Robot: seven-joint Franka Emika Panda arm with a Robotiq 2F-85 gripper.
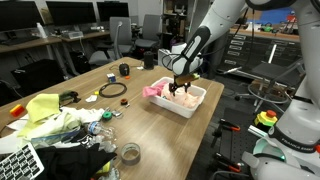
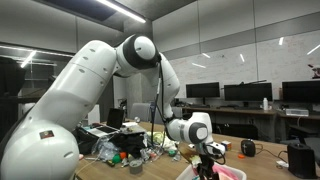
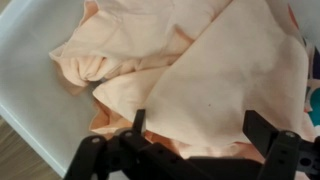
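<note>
A pale peach cloth (image 3: 215, 80) lies crumpled in a white bin (image 1: 170, 107), filling most of the wrist view. My gripper is open right over this cloth, its two dark fingers wide apart. No cloth can be seen held between them. In exterior view 1 the gripper (image 1: 179, 90) is just above the cloths in the bin. A brighter pink cloth (image 1: 154, 90) hangs at the bin's left side. Exterior view 2 shows the white arm (image 2: 190, 131) reaching down into the bin, and the fingertips are hard to make out there.
Left on the table is a heap of white, green and black cloths (image 1: 45, 118), with a tape roll (image 1: 131, 153) nearby. A black cable coil (image 1: 112, 89) lies farther back. Bare table (image 1: 160, 140) stretches in front of the bin.
</note>
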